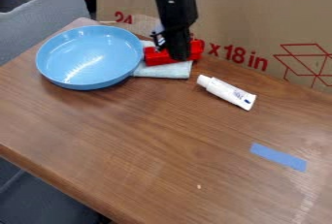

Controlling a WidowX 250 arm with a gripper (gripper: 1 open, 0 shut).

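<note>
My dark gripper (pixel 177 48) reaches down from the top at the back of the table, over a red object (pixel 158 55) lying on a pale blue folded cloth (pixel 162 70). Its fingertips are at the red object and partly blend into it, so what is between them is hard to tell; the fingers look close together. A blue round plate (pixel 88 57) lies to the left, and a white tube (pixel 227 93) lies to the right of the cloth.
A cardboard box (pixel 273 24) stands along the back. A blue strip (pixel 278 156) lies at the right on the wooden table (pixel 143 160), whose front and middle are clear. A grey surface (pixel 26 24) borders the left edge.
</note>
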